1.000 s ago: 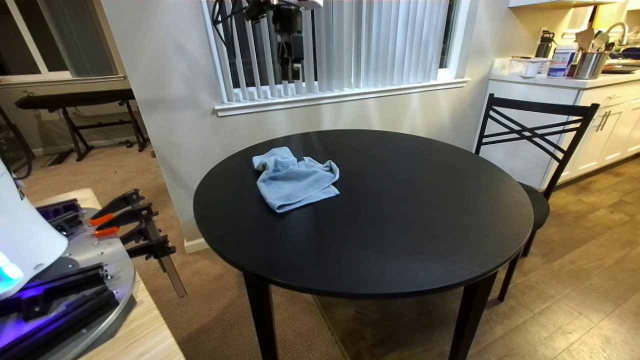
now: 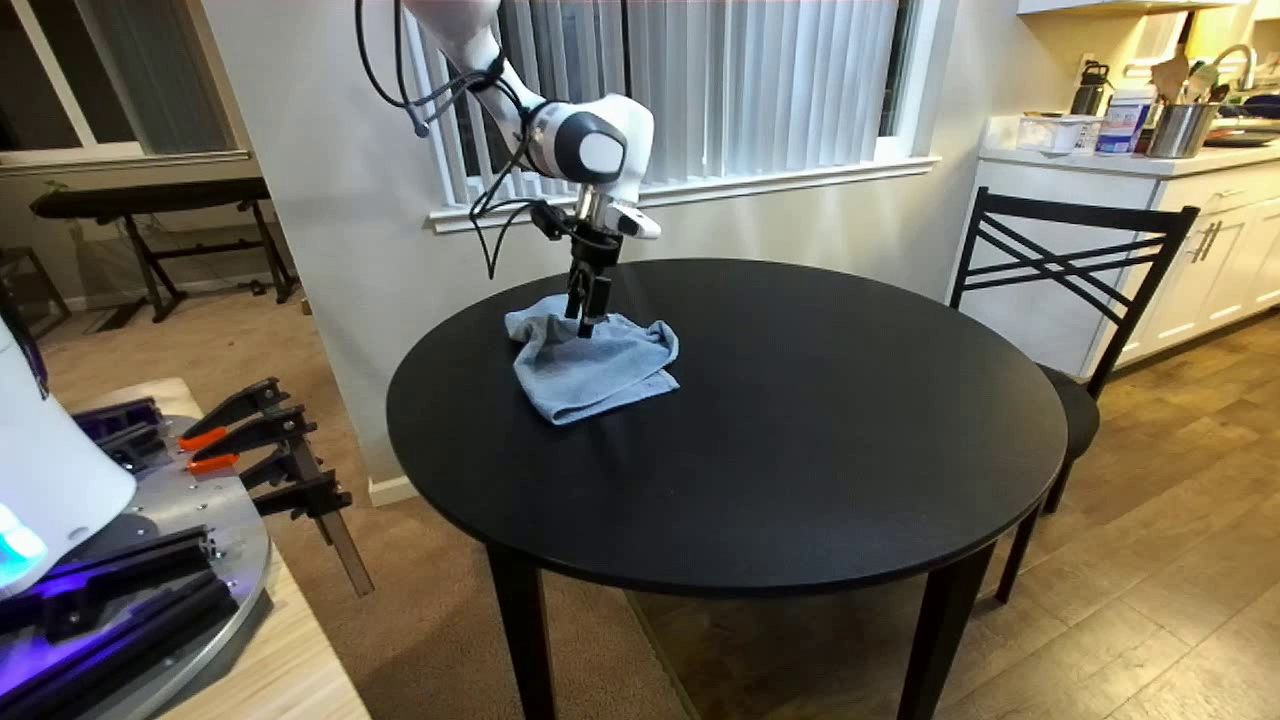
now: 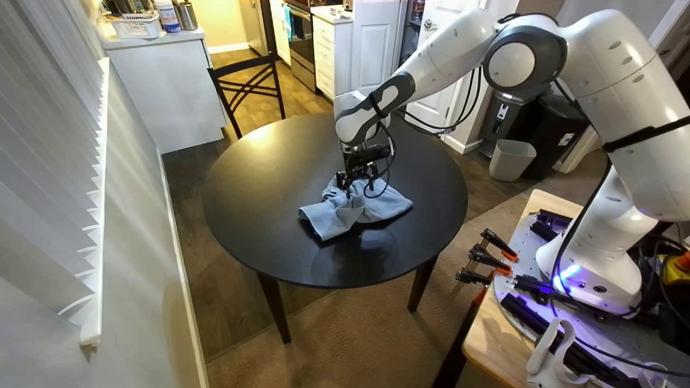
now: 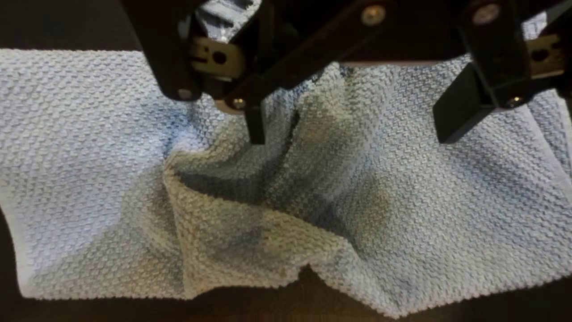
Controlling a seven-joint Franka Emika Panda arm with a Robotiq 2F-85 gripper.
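Note:
A light blue towel (image 2: 594, 370) lies crumpled on the round black table (image 2: 828, 444), toward its window side. Raised folds run through its middle in the wrist view, where the towel (image 4: 407, 214) fills most of the picture. Just over those folds my gripper points down, its fingers spread wide. One fingertip (image 4: 255, 124) is above the central crease and the other fingertip (image 4: 462, 107) over a flatter part to the right. No cloth is pinched between them. Whether either tip touches the towel I cannot tell.
Apart from the towel, the tabletop is bare. A black chair (image 2: 1068, 276) stands at the table's kitchen side. The window sill (image 2: 684, 194) and wall are close behind the table. Clamps (image 3: 485, 258) stick out from the robot's base stand.
My gripper has come down from high in front of the window blinds to just over the towel. The towel has not visibly moved.

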